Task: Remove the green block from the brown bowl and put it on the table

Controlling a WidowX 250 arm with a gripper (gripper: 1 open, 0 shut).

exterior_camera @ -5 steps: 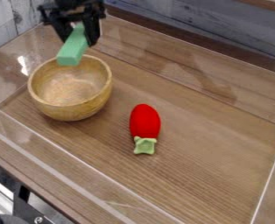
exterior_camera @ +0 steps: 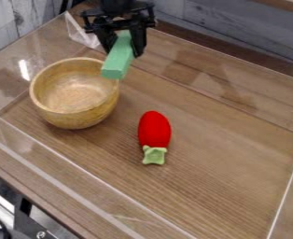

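Observation:
The green block (exterior_camera: 118, 59) hangs upright from my gripper (exterior_camera: 120, 39), which is shut on its upper end. It is raised in the air and, in this view, its lower end overlaps the upper right rim of the brown bowl (exterior_camera: 64, 114). The bowl stands on the left of the table and is empty inside. How high the block is above the table, I cannot tell.
A red strawberry-like toy with a green top (exterior_camera: 154, 131) lies to the right of the bowl. Bare wood stretches across the right and far middle of the table. Something clear and pale sits behind the arm at the upper left.
My gripper has carried the green block rightward, from above the bowl's far middle part to its upper right rim. The bowl and the red toy have stayed in place.

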